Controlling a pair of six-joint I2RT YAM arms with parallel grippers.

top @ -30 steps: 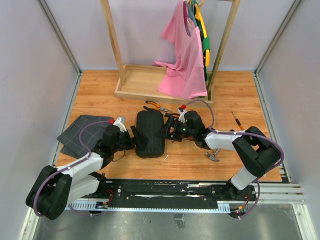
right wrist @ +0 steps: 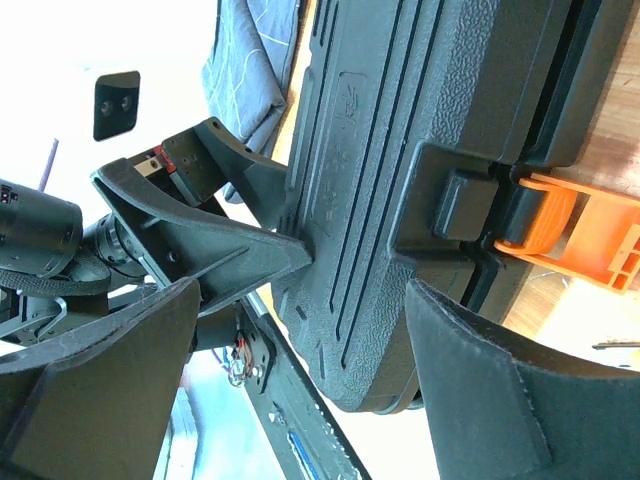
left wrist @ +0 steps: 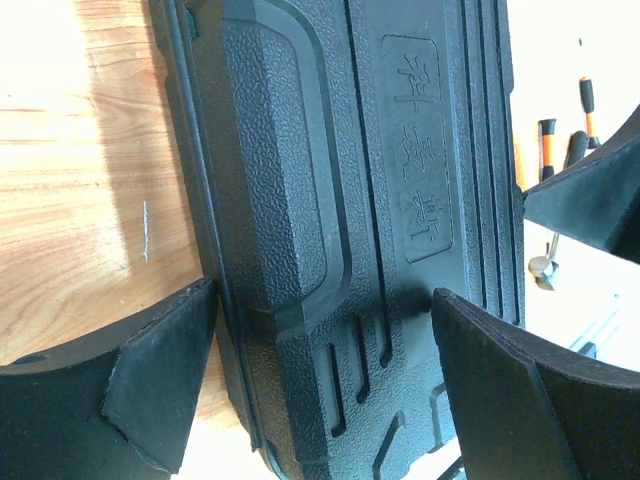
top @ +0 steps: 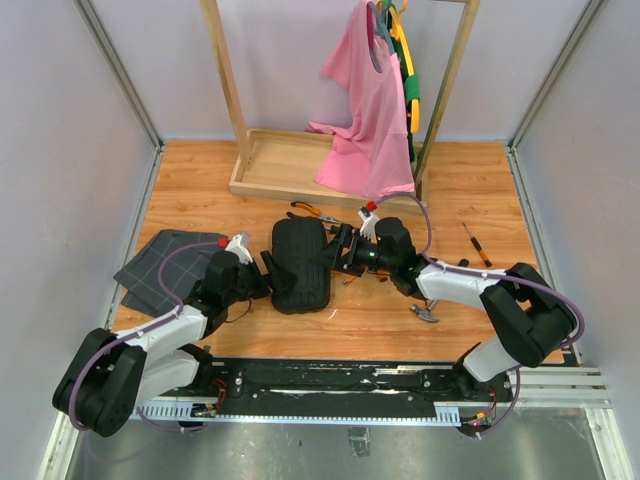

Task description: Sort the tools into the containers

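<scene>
A black plastic tool case [top: 299, 265] lies closed in the middle of the table, an orange latch [right wrist: 570, 225] hanging open on its side. My left gripper [top: 271, 276] is at the case's near left part, its fingers apart on the case's body in the left wrist view; whether it grips cannot be told. My right gripper [top: 340, 250] stands open at the case's right side, by the latch. Loose tools lie around: orange-handled pliers [top: 310, 212] behind the case, a screwdriver [top: 477, 243] at the far right, a hammer [top: 425, 312] at the near right.
A wooden rack [top: 240, 175] with hanging clothes stands at the back. Grey folded cloths [top: 152, 275] lie at the left. The table's front edge borders a black rail.
My right arm has shifted slightly right since about a second ago. The case has moved very slightly; my left arm looks the same.
</scene>
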